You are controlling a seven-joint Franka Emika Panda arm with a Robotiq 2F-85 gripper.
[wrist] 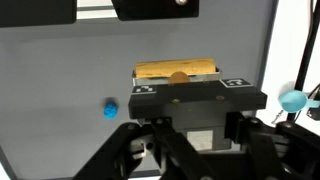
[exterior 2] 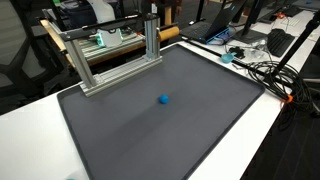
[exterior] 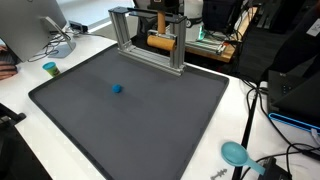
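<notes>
A wooden, mallet-like piece (exterior: 160, 43) hangs in front of the silver and black frame at the back of the board, its orange head lying crosswise. My gripper is shut on it. In the wrist view the wooden head (wrist: 175, 69) shows beyond the dark fingers, with a round wooden part below it. Only the orange end (exterior 2: 172, 33) shows at the top of exterior view 2. Most of my gripper is cut off there and in exterior view 1. A small blue object (exterior: 116, 88) lies alone on the grey board.
The metal frame (exterior 2: 115, 72) stands along one edge of the grey board (exterior 2: 190, 125). A turquoise cup-like item (exterior: 240, 155) and cables sit off to the right. A green-blue cup (exterior: 51, 69) stands at the left. Most of the board is bare.
</notes>
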